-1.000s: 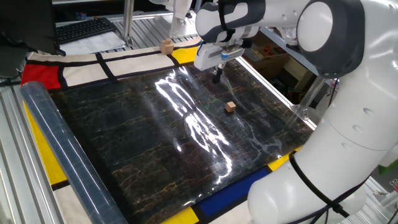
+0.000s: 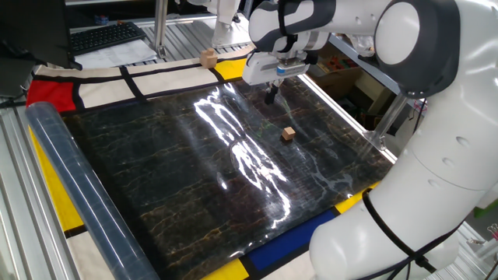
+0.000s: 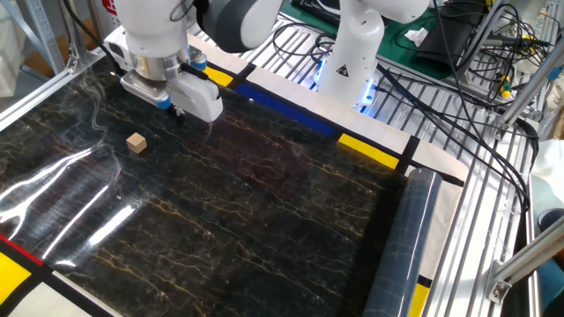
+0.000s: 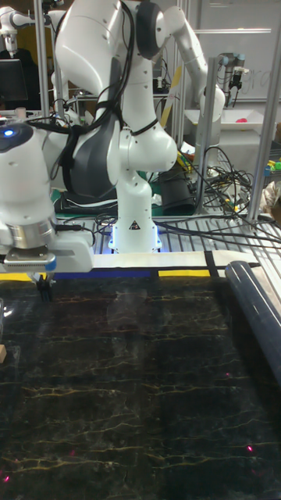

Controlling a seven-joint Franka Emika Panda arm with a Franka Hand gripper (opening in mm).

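A small wooden cube [image 2: 288,134] rests on the dark marbled sheet [image 2: 148,171]. Exterior view 2 shows the same cube [image 3: 137,143] to the lower left of the arm's hand, while in exterior view 3 only a sliver of the cube [image 4: 1,353] shows at the left edge. My gripper [image 2: 271,98] points down above the sheet, apart from the cube and up and left of it in exterior view 1. Its dark fingers [image 4: 44,289] look close together, but any gap is too small to judge. No object shows between them.
Another wooden block [image 2: 208,58] sits on the colored cloth border. A rolled end of the sheet [image 2: 85,190] lies along one side. A second white arm [image 3: 351,62] stands beyond the border. Much of the sheet is bare.
Compared with one second ago, the arm and gripper have shifted very slightly in exterior view 1, the wrist a little to the right. The cube has stayed in place.
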